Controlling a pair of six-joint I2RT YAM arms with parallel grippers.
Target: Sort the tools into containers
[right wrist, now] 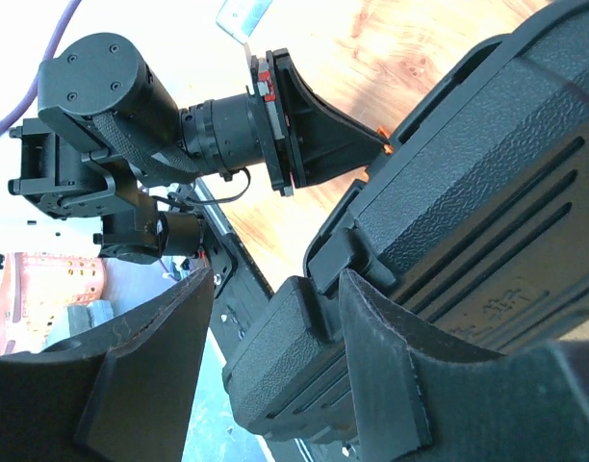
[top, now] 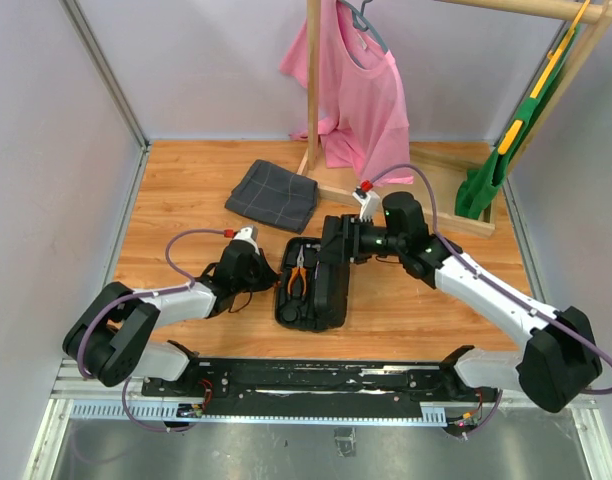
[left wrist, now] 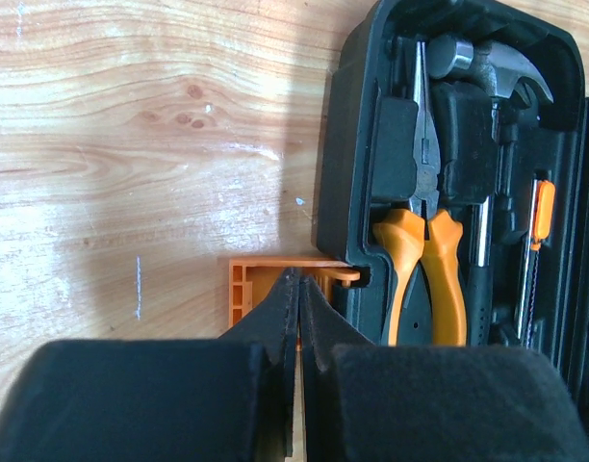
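A black tool case (top: 307,285) lies on the wooden table, its right half tilted up toward the left half. In the left wrist view, orange-handled pliers (left wrist: 427,269), a hammer (left wrist: 489,72) and an orange-tipped tool (left wrist: 542,212) sit in the case's moulded slots. My left gripper is shut at the case's left side, by an orange latch (left wrist: 287,264); nothing shows held between its fingers. Over the raised lid (right wrist: 487,173), my right gripper stands part open, with the lid's edge between and beyond its fingers. Tools in the lid half are hidden.
A folded dark cloth (top: 273,195) lies behind the case. At the back stands a wooden rack (top: 426,165) with a pink shirt (top: 356,100) and a green cloth (top: 481,190). Bare table (top: 436,315) stretches to the right.
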